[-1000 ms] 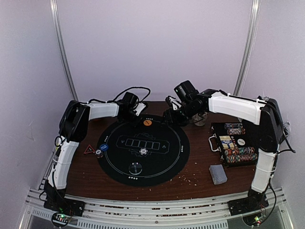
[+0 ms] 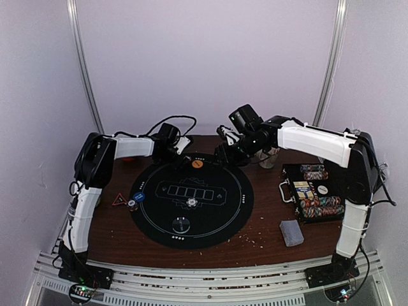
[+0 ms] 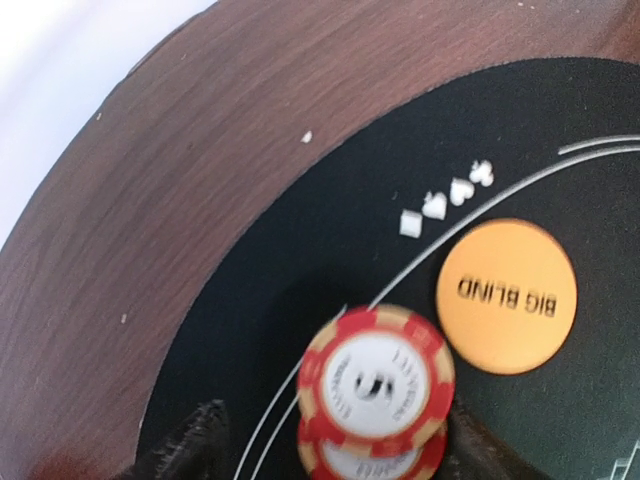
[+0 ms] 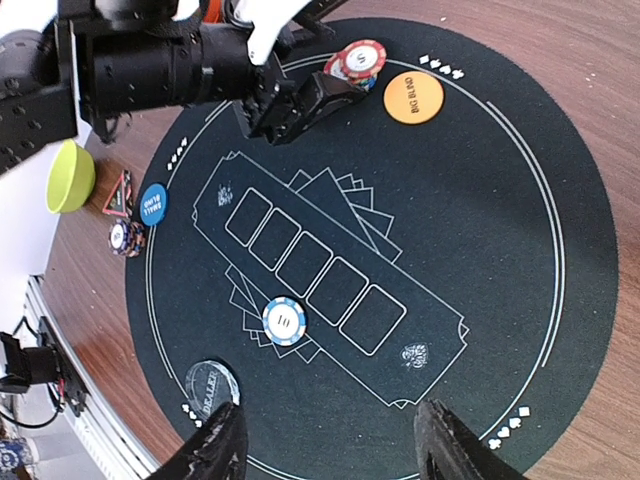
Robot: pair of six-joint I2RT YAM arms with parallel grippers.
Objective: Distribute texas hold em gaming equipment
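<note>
Two red-and-cream chips point(image 3: 375, 385) lie overlapping on the round black poker mat point(image 2: 217, 227), close to the orange big blind disc point(image 3: 507, 297). Around their near side stands my left gripper, open, its right finger close to the chips and a gap on the left. My right gripper hangs open over the mat with nothing between its fingers. A white-and-blue 10 chip point(image 4: 284, 321) rests by the printed card boxes. On the mat also lie the clear dealer disc point(image 4: 212, 388) and the blue small blind disc point(image 4: 153, 204).
The open chip case point(image 2: 312, 197) is on the right, with a pale card deck point(image 2: 291, 233) in front of it. A red triangle point(image 4: 119, 195) and a small chip stack point(image 4: 127, 238) sit left of the mat. Bare table lies front left.
The right arm is a little further left than about a second ago. The discs on the mat look unmoved.
</note>
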